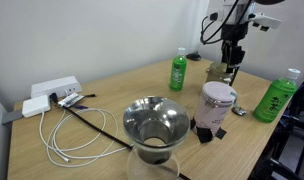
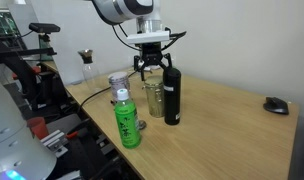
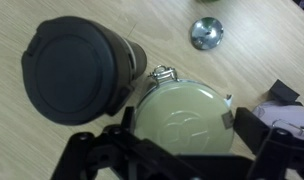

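A glass jar with a clasp [image 2: 153, 98] stands on the table; from above, its round pale lid [image 3: 184, 118] fills the middle of the wrist view. My gripper is open over this lid, with one dark finger at each side of it. Seen from the side, the gripper [image 2: 149, 68] hangs just above the jar's top, and nothing is held. Whether the fingertips touch the lid, I cannot tell.
Close beside the jar rises a black bottle [image 2: 172, 97]. Green bottles [image 1: 178, 70] [image 2: 126, 120], a pinkish-white canister [image 1: 213, 106] and a metal bowl [image 1: 157, 122] stand around. A small metal disc [image 3: 206, 33] lies near the jar. Right of the black bottle the tabletop [image 2: 232, 115] is mostly clear.
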